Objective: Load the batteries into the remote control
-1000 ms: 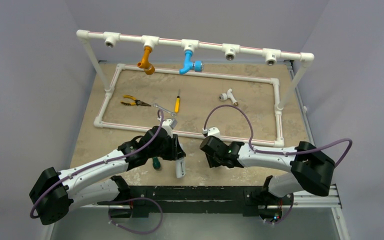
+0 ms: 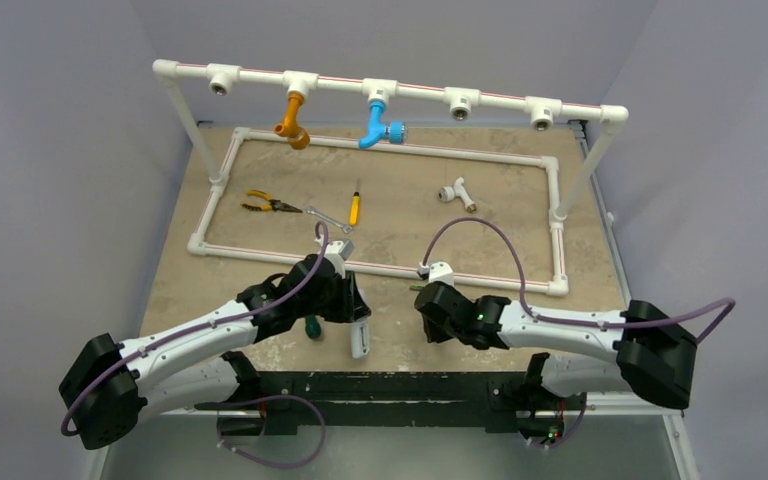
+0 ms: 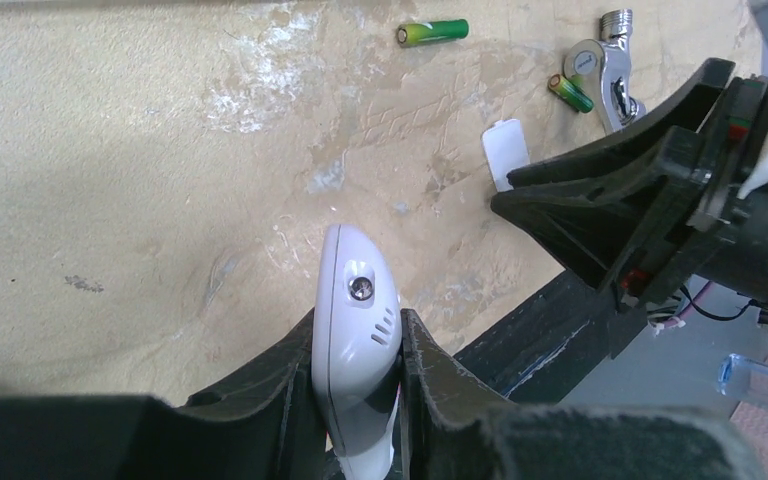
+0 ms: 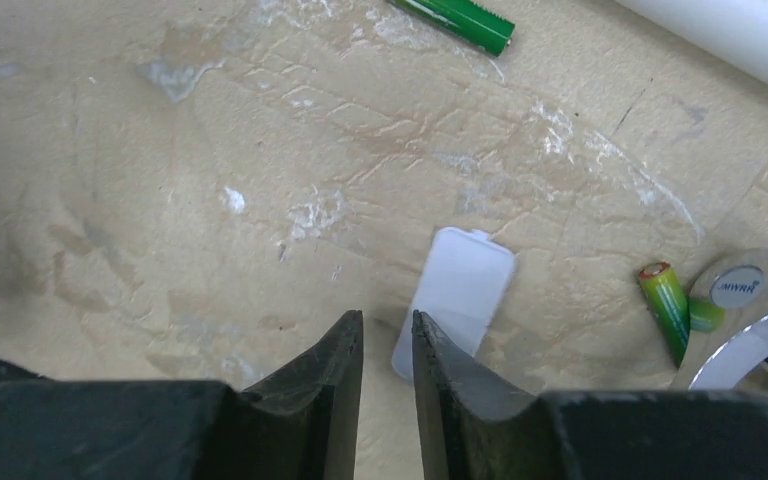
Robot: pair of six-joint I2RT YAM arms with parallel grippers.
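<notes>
My left gripper is shut on the white remote (image 3: 355, 290), seen upright-on in its wrist view and low at centre in the top view (image 2: 360, 338). My right gripper hangs over the white battery cover (image 4: 460, 285), its fingertips close together with a narrow gap; whether anything touches it is unclear. Green batteries lie loose: one (image 3: 432, 31) at the upper middle of the left wrist view, another beside a metal fitting, partly with a further green piece under it.
A metal fitting (image 4: 740, 330) lies right of the cover. The white pipe frame (image 2: 390, 270) runs behind both arms, with pliers (image 2: 272, 203), a wrench and screwdriver inside it. A green-handled tool (image 2: 313, 327) lies left of the remote.
My right arm has shifted to the right and slightly toward the front in the top view. The left arm and remote are nearly still.
</notes>
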